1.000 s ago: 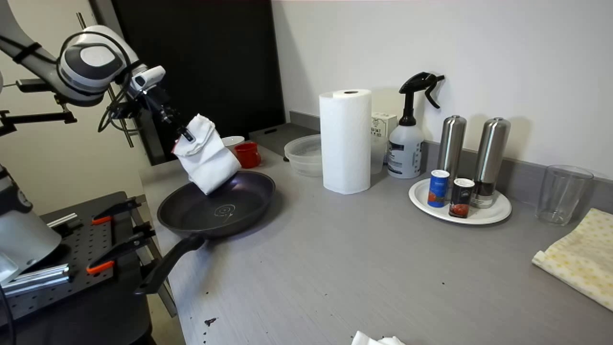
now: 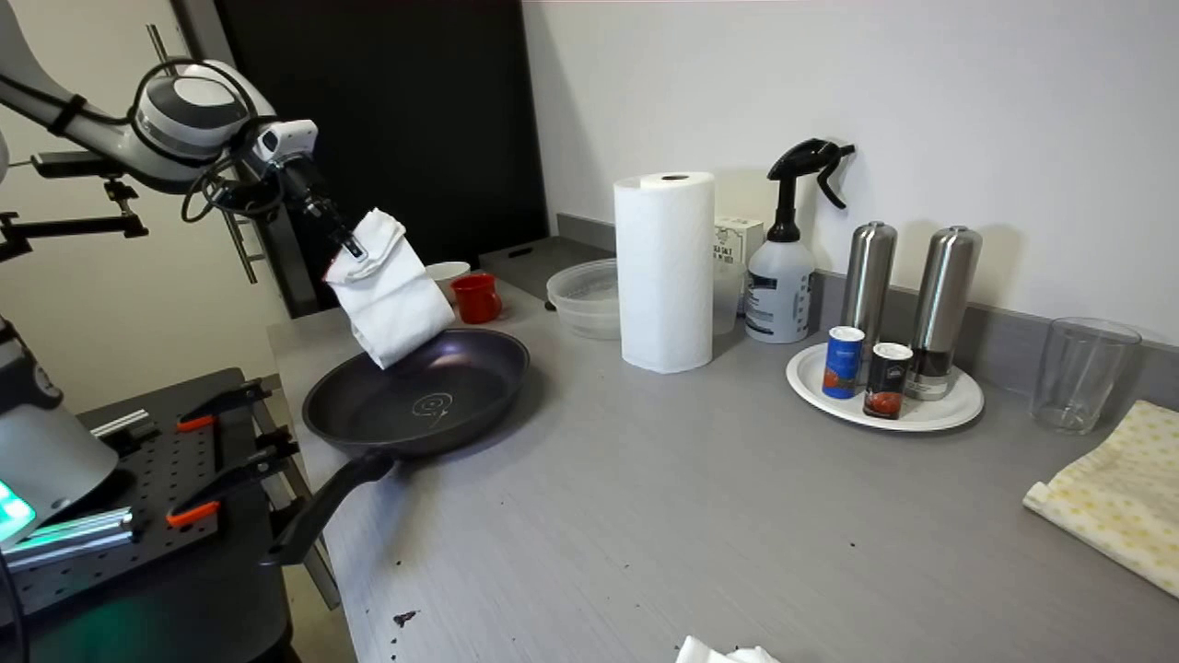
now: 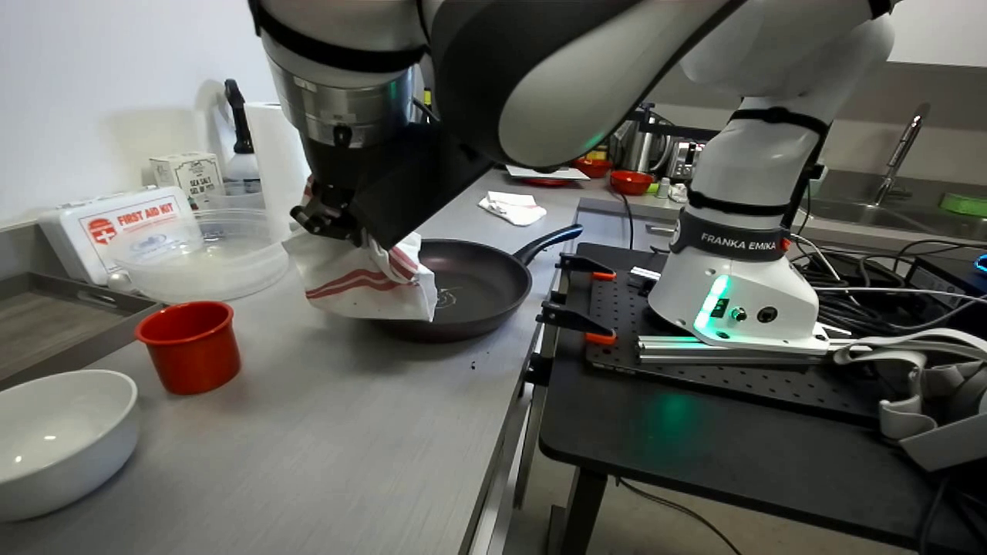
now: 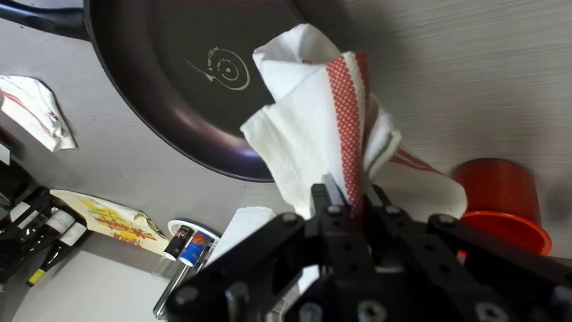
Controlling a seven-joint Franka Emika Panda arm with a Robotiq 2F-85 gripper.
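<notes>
A white cloth with red stripes (image 4: 305,123) hangs from my gripper, which is shut on a fold of it. In exterior view 1 the cloth (image 2: 389,298) hangs in front of the far left part of a dark frying pan (image 2: 442,387). Seen from exterior view 2, the cloth (image 3: 370,287) covers part of the pan's side facing that camera; whether it touches the rim I cannot tell. The pan's handle (image 2: 332,503) points toward the counter's left edge. Black fingers (image 2: 354,247) grip the cloth near its top.
Near the pan stand a red cup (image 3: 190,347) and a white bowl (image 3: 69,444). A paper towel roll (image 2: 665,276), a clear plastic tub (image 2: 586,304) and a spray bottle (image 2: 780,287) line the wall. Another folded cloth (image 3: 511,207) lies beyond the pan. The counter's middle is clear.
My gripper and the cloth have shifted slightly up and to the left in exterior view 1. The cloth is still held; the pan has not moved.
</notes>
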